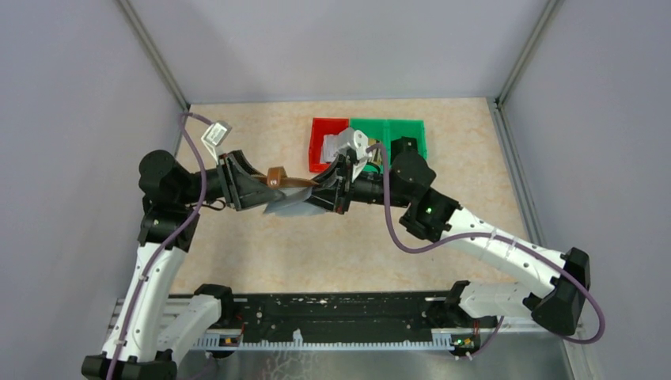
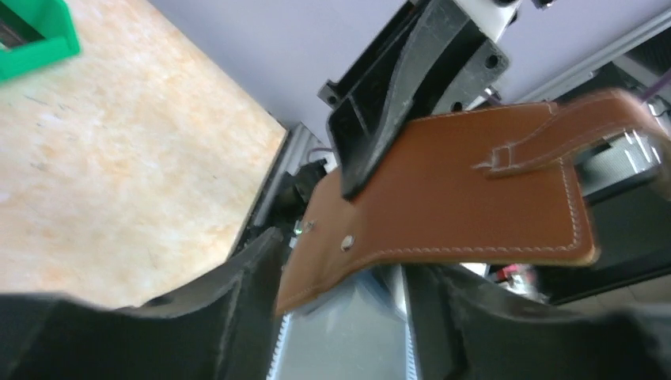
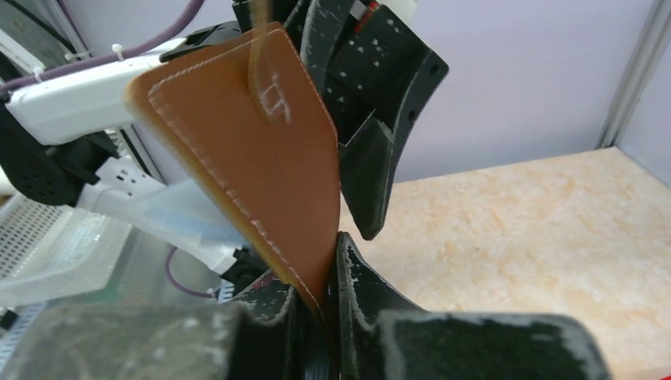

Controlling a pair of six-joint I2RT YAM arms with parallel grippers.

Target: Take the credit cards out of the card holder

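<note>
The brown leather card holder (image 1: 276,176) hangs above the table between both grippers, its strap on top and pale clear sleeves (image 1: 294,206) drooping below. At its right end, my right gripper (image 1: 318,191) is shut on the leather (image 3: 269,150), which runs down between the pressed-together fingers. My left gripper (image 1: 269,187) is at the other end; in the left wrist view its fingers (image 2: 253,293) stand apart, blurred, with the leather (image 2: 443,198) passing just above and partly between them. Whether they touch it is unclear. No single credit card can be made out.
Behind the arms a red tray (image 1: 315,134) contains a whitish item. Next to it, a green tray (image 1: 388,121) contains a black object (image 1: 405,145), partly hidden by the right arm. The front of the table is bare.
</note>
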